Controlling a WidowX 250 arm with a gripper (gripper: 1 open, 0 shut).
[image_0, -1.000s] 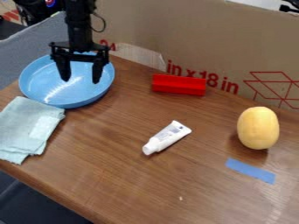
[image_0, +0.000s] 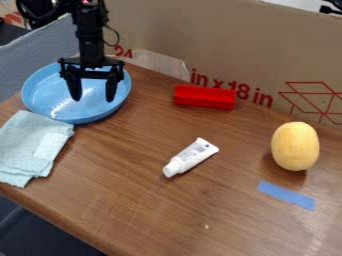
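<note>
My black gripper (image_0: 92, 83) hangs open over the blue plastic bowl (image_0: 94, 107) at the left, fingers apart and pointing down into it, nothing visible between them. A light blue-grey folded cloth (image_0: 30, 149) lies just in front of the bowl at the left edge. A white tube (image_0: 190, 157) lies near the middle of the wooden table. A red block (image_0: 205, 97) lies by the cardboard backdrop, and a yellow oval object (image_0: 295, 146) sits at the right.
A cardboard wall (image_0: 247, 45) borders the back of the table. A strip of blue tape (image_0: 286, 196) is at the right. The centre and front of the table (image_0: 160, 215) are mostly clear. A dark gap shows beyond the lower left edge.
The gripper has shifted very slightly lower over the bowl. The objects on the table have not moved.
</note>
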